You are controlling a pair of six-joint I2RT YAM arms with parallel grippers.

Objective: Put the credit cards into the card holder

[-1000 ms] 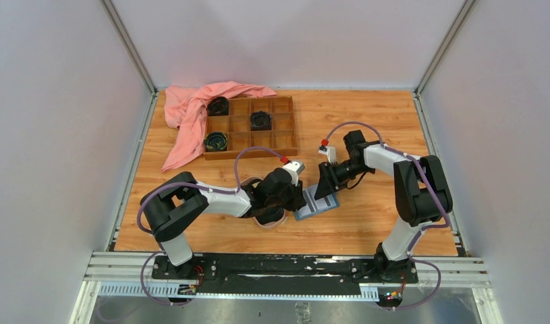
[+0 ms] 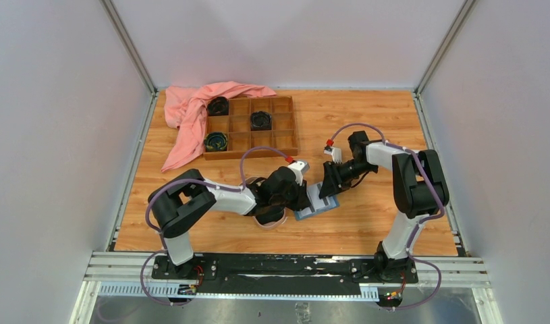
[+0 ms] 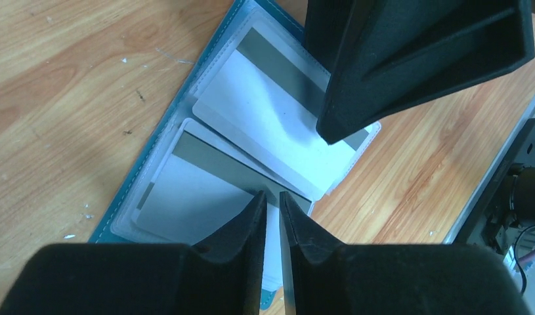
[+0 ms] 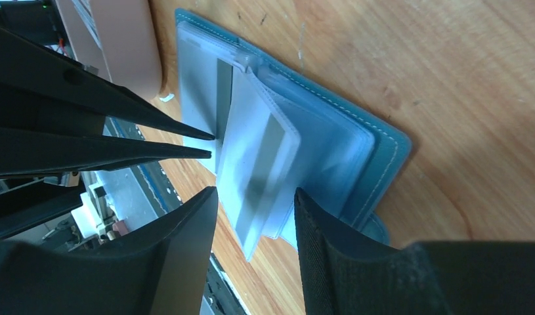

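Note:
The blue card holder (image 2: 304, 215) lies open on the table between my two grippers. In the left wrist view, white cards with grey stripes sit in its clear sleeves: an upper card (image 3: 271, 105) and a lower card (image 3: 192, 197). My left gripper is shut to a narrow slit over the lower card's stripe; what lies in the slit is unclear. My right gripper stands part open at the holder's other side. Behind its fingertips, a striped card (image 4: 251, 164) in its sleeve tilts up off the holder. The empty-looking clear sleeve (image 4: 337, 147) lies beside it.
A pale round container (image 2: 270, 223) stands beneath the left arm. Behind it are a wooden compartment box (image 2: 250, 154) holding several dark rolled items and a pink cloth (image 2: 184, 128). Bare table stretches out to the right of the holder.
My left gripper has shifted slightly right across the holder. The right gripper moved a little right. The holder stays in place.

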